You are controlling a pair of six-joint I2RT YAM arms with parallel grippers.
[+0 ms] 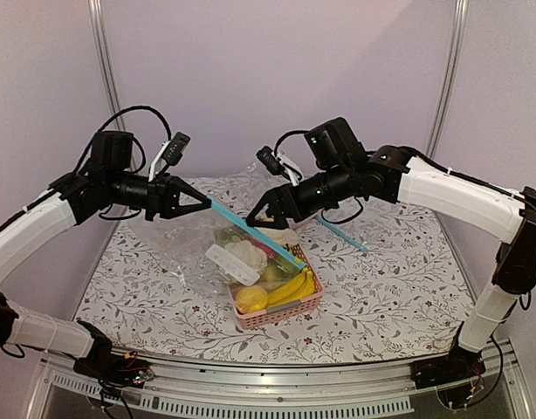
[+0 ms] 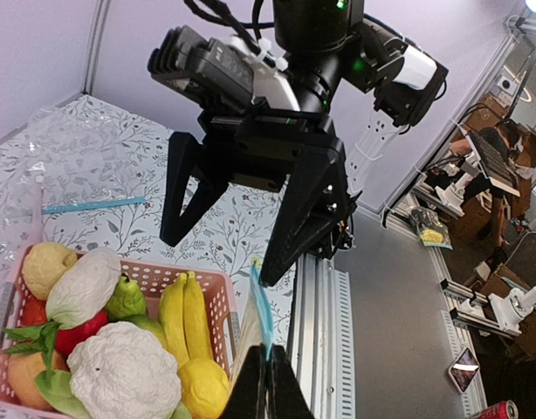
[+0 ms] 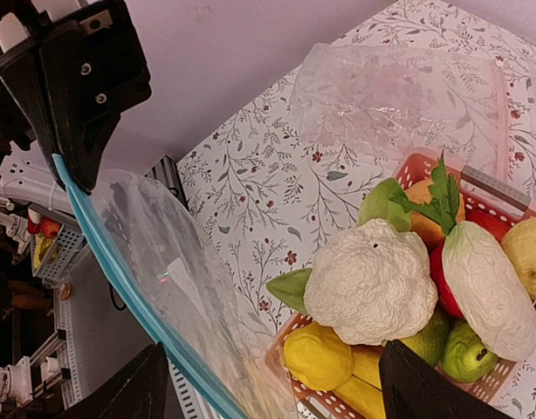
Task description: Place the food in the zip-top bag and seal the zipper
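Note:
A clear zip top bag with a blue zipper (image 1: 257,236) hangs from my left gripper (image 1: 207,204), which is shut on the zipper's end and holds it over a pink basket (image 1: 277,318). In the basket are cauliflower (image 3: 367,281), bananas (image 2: 194,319), a lemon (image 2: 202,384), a pear (image 2: 125,298), a white cabbage-like vegetable (image 2: 83,286) and other produce. My right gripper (image 1: 268,218) is open beside the zipper, above the basket; in the right wrist view the zipper runs down near one of its fingers.
A second clear bag (image 3: 390,105) with a blue strip (image 1: 342,236) lies flat at the back of the patterned table (image 1: 381,305). The table's front and right are clear.

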